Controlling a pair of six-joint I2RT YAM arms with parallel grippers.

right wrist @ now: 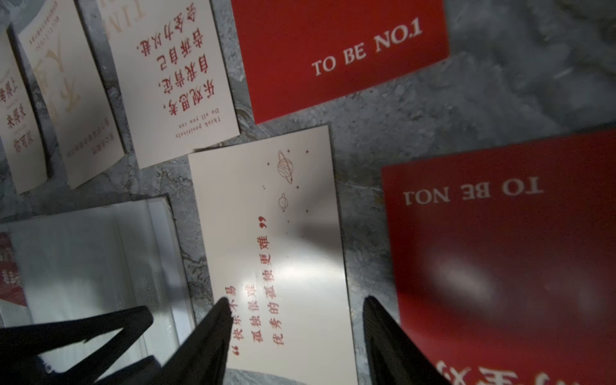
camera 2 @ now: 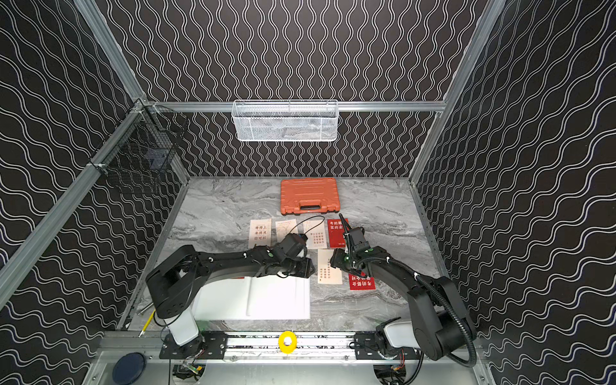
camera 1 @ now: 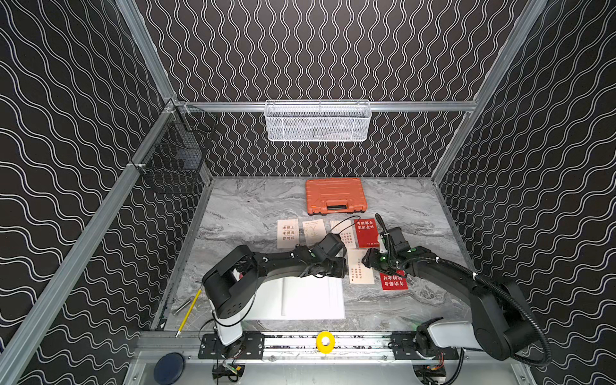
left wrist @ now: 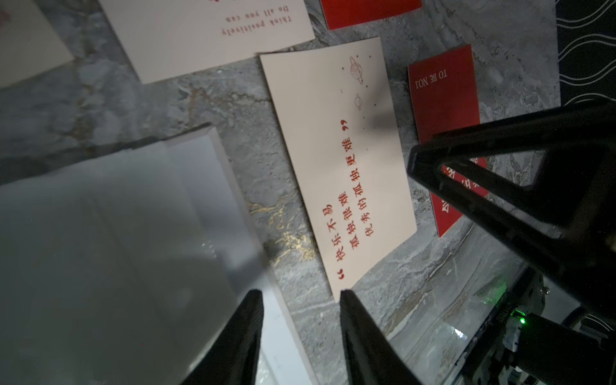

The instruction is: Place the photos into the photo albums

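The open album point(camera 1: 308, 300) lies at the front, a red photo point(right wrist: 11, 272) partly visible inside it in the right wrist view. My left gripper hangs open over the album's right edge, beside the cream photo with planets point(left wrist: 340, 173). My right gripper stands open above that same cream photo, next to a red photo point(right wrist: 487, 256). Behind, in a row, lie cream photos point(camera 1: 287, 233) and another red photo point(camera 1: 366, 231). Nothing shows between either gripper's fingers.
An orange case point(camera 1: 335, 192) sits at the back of the marble table point(camera 1: 243, 199). A white wire basket point(camera 1: 317, 122) hangs on the back rail. A yellow pencil point(camera 1: 189, 311) lies at the left edge. The back corners are clear.
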